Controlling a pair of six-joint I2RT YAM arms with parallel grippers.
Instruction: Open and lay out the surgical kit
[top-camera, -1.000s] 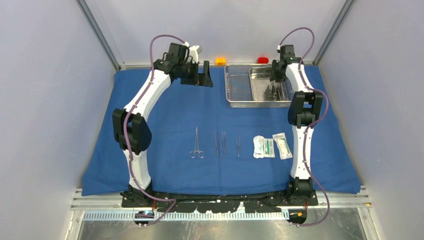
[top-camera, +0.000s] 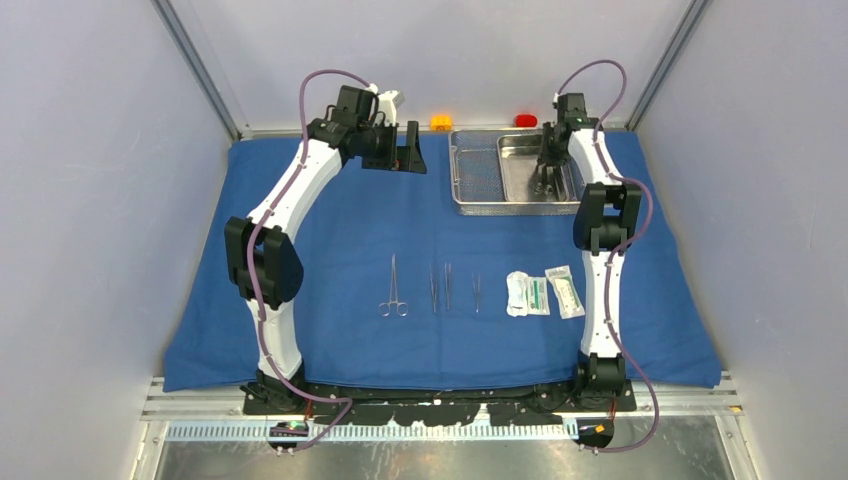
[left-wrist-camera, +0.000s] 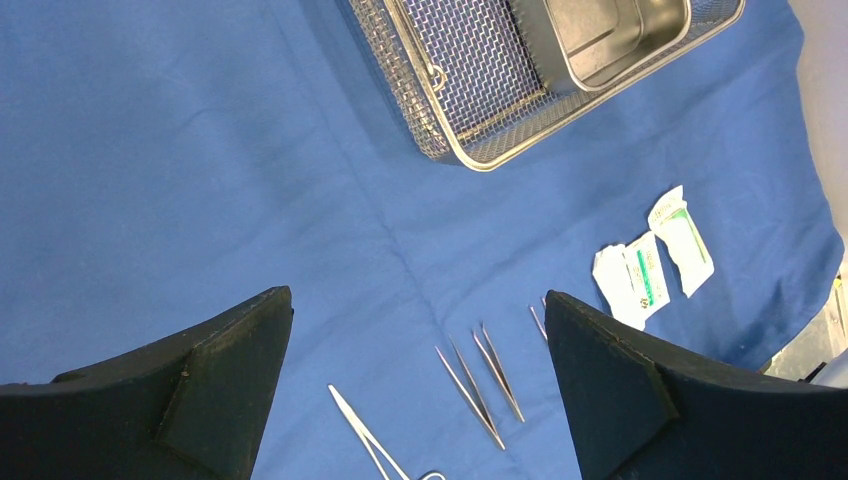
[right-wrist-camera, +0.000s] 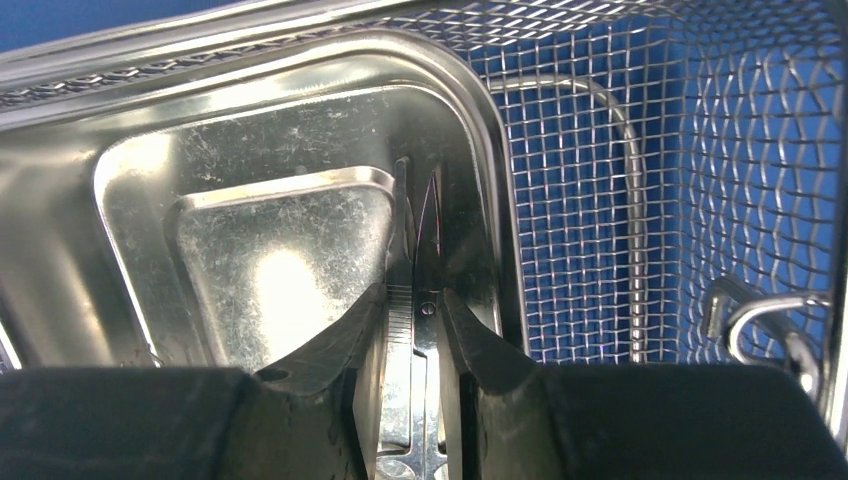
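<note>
In the right wrist view a scalpel handle (right-wrist-camera: 399, 335) and dark-bladed scissors (right-wrist-camera: 429, 262) lie side by side in the steel inner tray (right-wrist-camera: 60, 180). My right gripper is open around both, one finger on each side; whether the fingers touch them is unclear. Over the cloth left of the wire basket (top-camera: 455, 185), my left gripper (top-camera: 410, 150) stands wide open and empty. A clamp with ring handles (top-camera: 394, 290) lies on the cloth, with slim tweezers (top-camera: 448, 287) and other thin instruments (top-camera: 477, 293) to its right. Further right are white-green packets (top-camera: 537, 296) (top-camera: 565, 292).
Behind the basket sit a yellow block (top-camera: 441, 123) and a red block (top-camera: 525, 121). A wire handle (right-wrist-camera: 633, 200) lies in the mesh beside the inner tray. Much of the blue cloth (top-camera: 350, 220) between the left arm and basket is bare.
My right gripper has shifted slightly to the left over the inner tray. The left arm and the instruments on the cloth look unmoved.
</note>
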